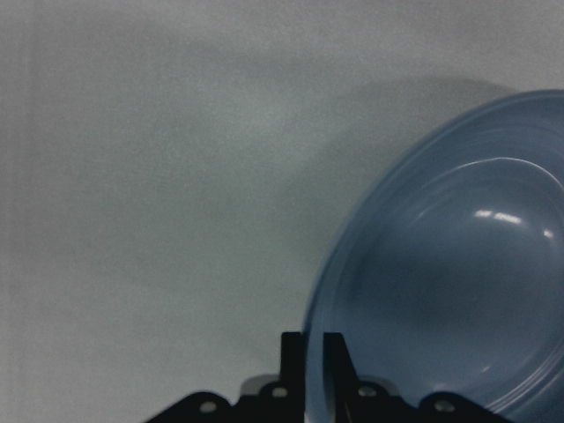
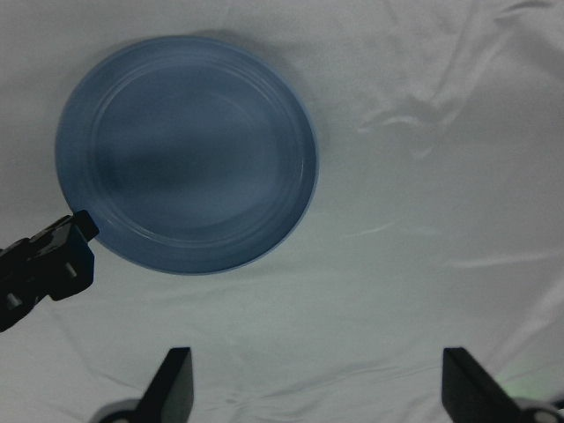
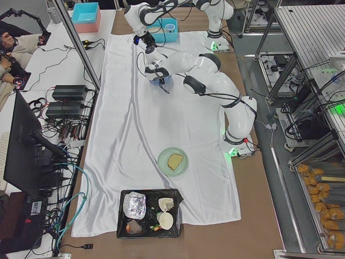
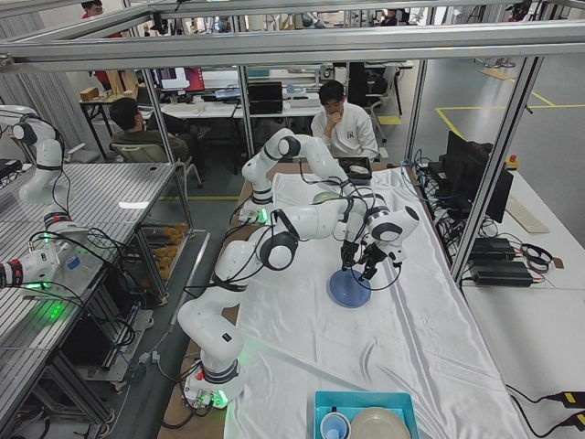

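Observation:
A blue plate [image 4: 349,293] lies on the white cloth, partly hidden under an arm in the camera left view. In the left wrist view my left gripper is at the near rim of the blue plate [image 1: 458,264], its two fingers close either side of the rim, shut on it. My right gripper stands open above the cloth in the right wrist view, with the plate [image 2: 185,150] ahead of it and the other gripper at the plate's lower left edge.
A green plate [image 3: 172,168] with a yellowish piece and a black tray [image 3: 148,232] with foil and scraps lie at one end; a teal bin [image 4: 366,401] with cup and dish at the other. Cloth between is largely clear.

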